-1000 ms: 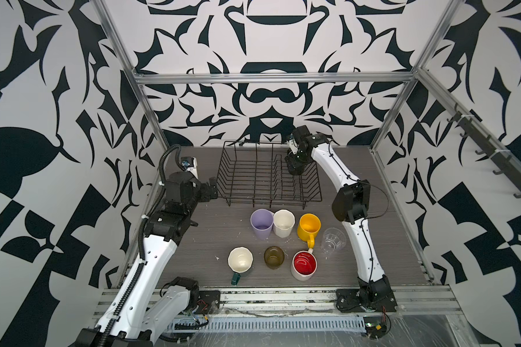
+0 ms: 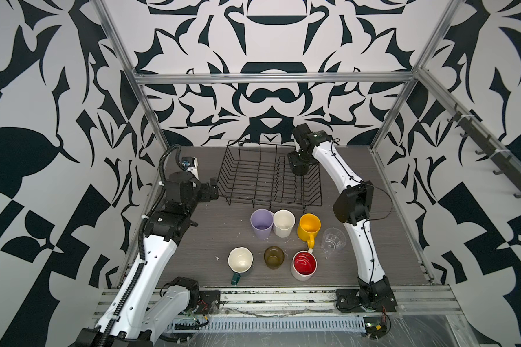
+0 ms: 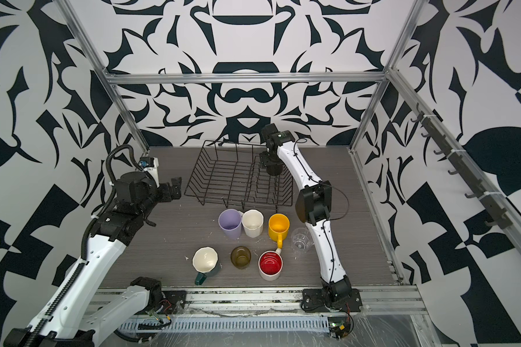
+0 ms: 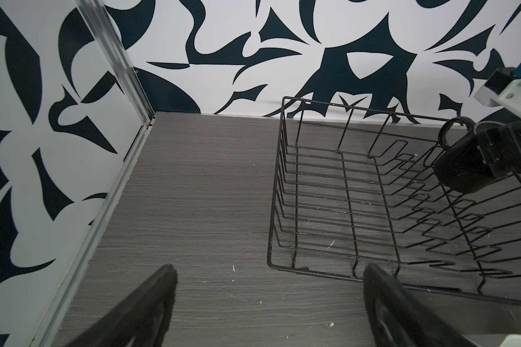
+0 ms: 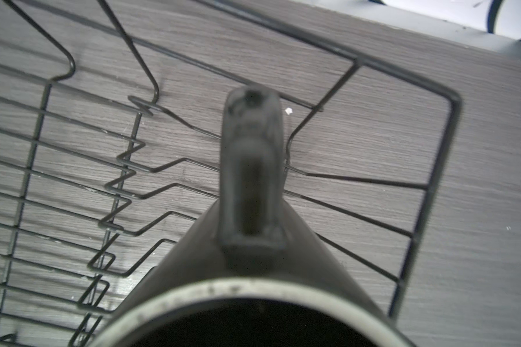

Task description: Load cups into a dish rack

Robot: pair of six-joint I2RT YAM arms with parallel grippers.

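A dark mug is at the right part of the black wire rack, its handle and pale rim large in the right wrist view. My right gripper point(image 2: 295, 161) is at the mug; its fingers are out of sight in its own wrist view, so its grip cannot be told. Left of the rack my left gripper stands open and empty. In front of the rack stand a purple cup point(image 2: 261, 228), a white cup point(image 2: 283, 225), a yellow mug point(image 2: 308, 225), a clear glass point(image 2: 333, 240), a red-lined mug point(image 2: 304, 267), an amber glass point(image 2: 273, 258) and a teal-handled mug point(image 2: 240, 260).
The larger left section of the rack is empty. Bare tabletop point(image 4: 208, 185) lies left of the rack, and there is free room to the right of the right arm. A patterned wall point(image 2: 260, 110) closes off the back.
My right gripper and the dark mug have shifted slightly to the right together. The rack has also moved a touch to the right. The left arm and the other cups are still.
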